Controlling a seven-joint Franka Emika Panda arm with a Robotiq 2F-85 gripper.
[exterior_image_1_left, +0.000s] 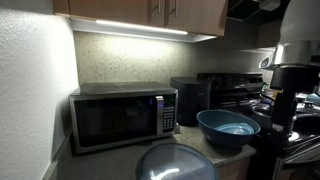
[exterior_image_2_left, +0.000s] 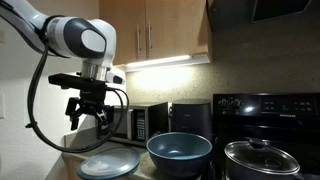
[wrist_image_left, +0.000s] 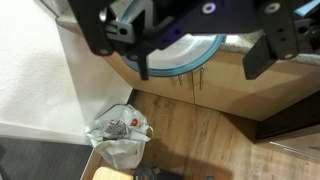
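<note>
In the wrist view my gripper stands open, its dark fingers wide apart with nothing held between them. Below and beyond the gap lies a round, pale plate or lid with a blue rim, on the counter's edge. The same round piece shows at the counter front in exterior view 2, with the gripper raised above it. A deep blue bowl sits on the counter to its right. In exterior view 1 the arm hangs at the right.
A microwave stands against the back wall, with a dark canister beside it. A lidded pot rests on the stove at right. Wooden cabinets hang overhead. Over the floor, a white bag shows beyond the counter edge.
</note>
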